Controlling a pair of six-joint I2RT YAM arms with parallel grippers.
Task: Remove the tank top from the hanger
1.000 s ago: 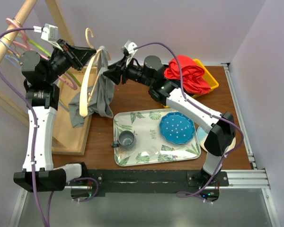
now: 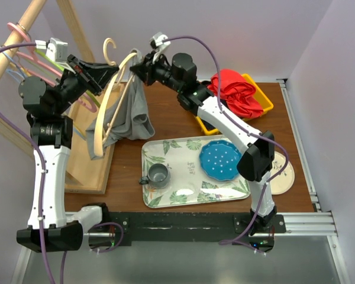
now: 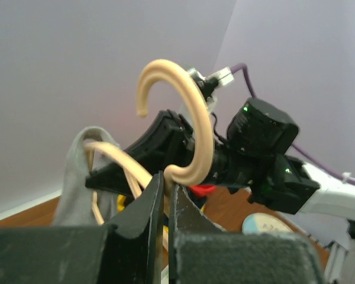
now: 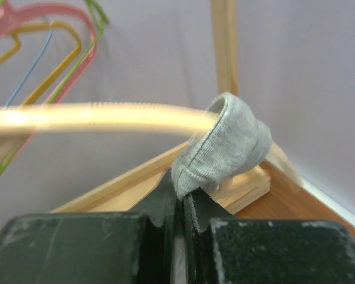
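In the top view, the cream hanger [image 2: 99, 125] is held in the air with my left gripper [image 2: 117, 66] shut on it. The left wrist view has the base of its hook [image 3: 180, 173] between the fingers. From one arm of the hanger hangs the grey tank top [image 2: 134, 115], on the side toward my right arm. My right gripper is shut on a fold of the grey cloth [image 4: 222, 148], near that end of the hanger. The hanger's near arm looks bare; the garment's far side is hidden.
Several coloured hangers [image 2: 32, 59] hang on a wooden rack [image 2: 9, 50] at the left. A patterned tray [image 2: 183, 192] with a grey mug [image 2: 158, 176] and a blue plate [image 2: 219, 160] lies below. A yellow bin [image 2: 261, 100] holds red cloth [image 2: 236, 93].
My right gripper has moved toward the back and is now shut on the top near the hanger's far end. The left gripper has moved a little toward the front and up.
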